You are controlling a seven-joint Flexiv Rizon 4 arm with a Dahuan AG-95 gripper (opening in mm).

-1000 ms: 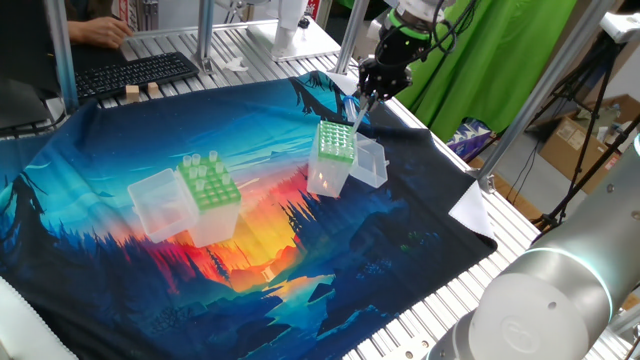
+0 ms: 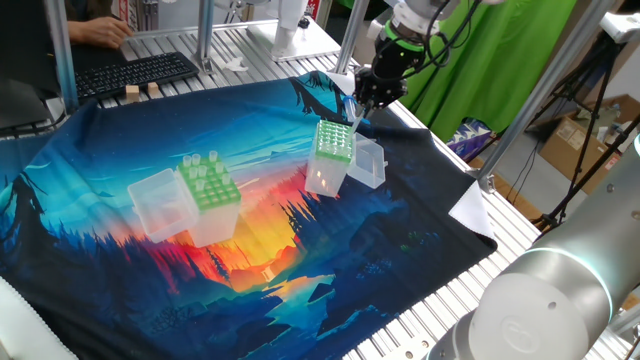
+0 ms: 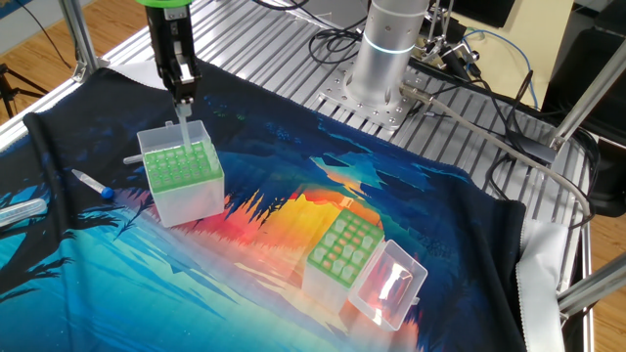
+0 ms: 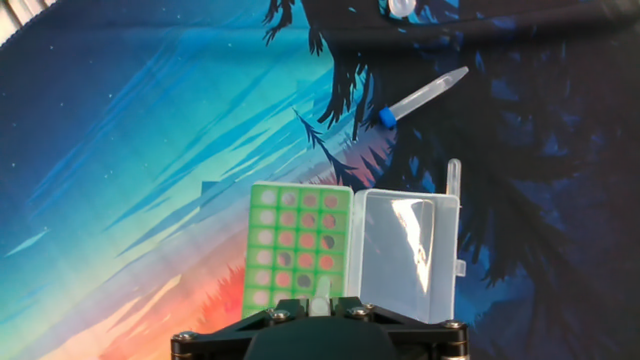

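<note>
My gripper (image 3: 183, 106) is shut on a clear pipette tip (image 3: 188, 129), which points down. The tip's lower end meets the back part of a green-topped rack box (image 3: 186, 186); whether it sits in a hole cannot be told. In the wrist view, the gripper is at the bottom edge, over the near right corner of the green rack (image 4: 297, 240). The box's clear lid (image 4: 398, 245) lies open beside it. A second green-topped box (image 2: 209, 184) stands apart, several clear tips (image 2: 200, 172) standing up in it and its lid (image 2: 163, 204) open.
A blue-capped tube (image 4: 425, 97) lies loose on the patterned cloth, and another clear tube (image 4: 454, 178) lies by the lid. A keyboard (image 2: 136, 74) and a person's hand (image 2: 100, 32) are at the back left. Cloth between the two boxes is clear.
Over the last second my gripper has come slightly down and left with the tip. The rack box under it has shifted very slightly left. The second box has stayed put.
</note>
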